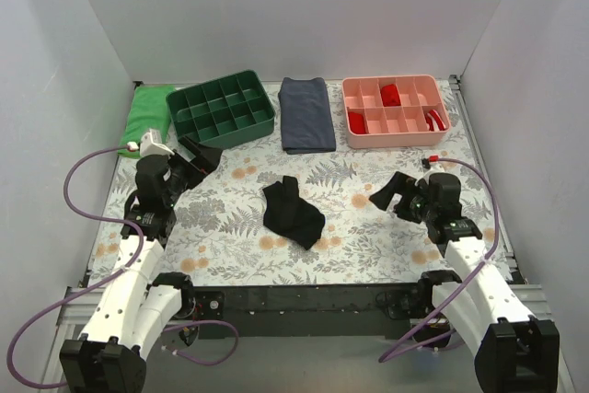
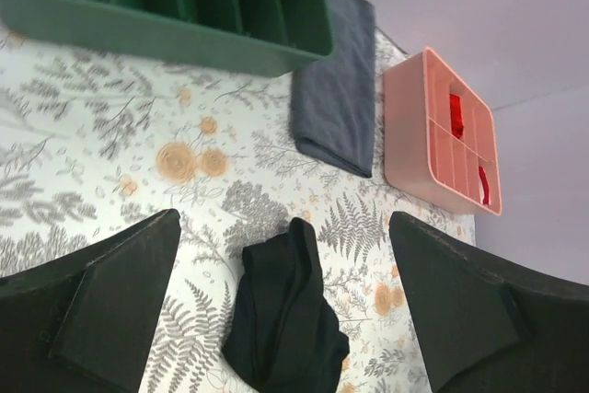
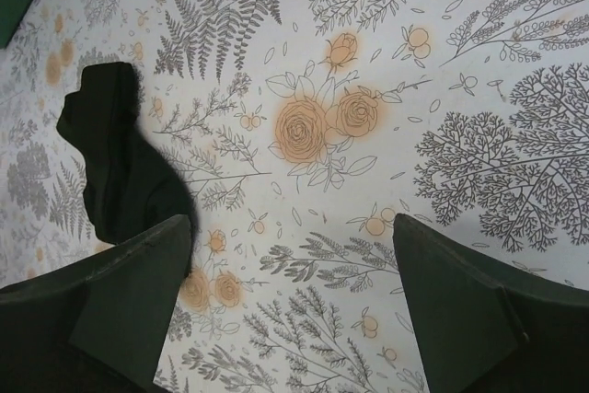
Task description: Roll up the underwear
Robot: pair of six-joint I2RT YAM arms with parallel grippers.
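Note:
A black piece of underwear [image 1: 293,216] lies loose and somewhat crumpled in the middle of the floral table, with a narrow folded part pointing toward the back; it also shows in the left wrist view [image 2: 281,319] and right wrist view [image 3: 124,163]. My left gripper [image 1: 201,158] hangs open at the left, up and away from the underwear, near the green box. My right gripper [image 1: 391,190] stands open to the right of the underwear, apart from it, with nothing between its fingers.
A green compartment box [image 1: 202,133] stands at the back left beside a green cloth [image 1: 145,108]. A folded grey towel [image 1: 307,117] lies at the back centre. A pink compartment box [image 1: 391,137] with red items stands at the back right. The table [image 1: 230,236] around the underwear is clear.

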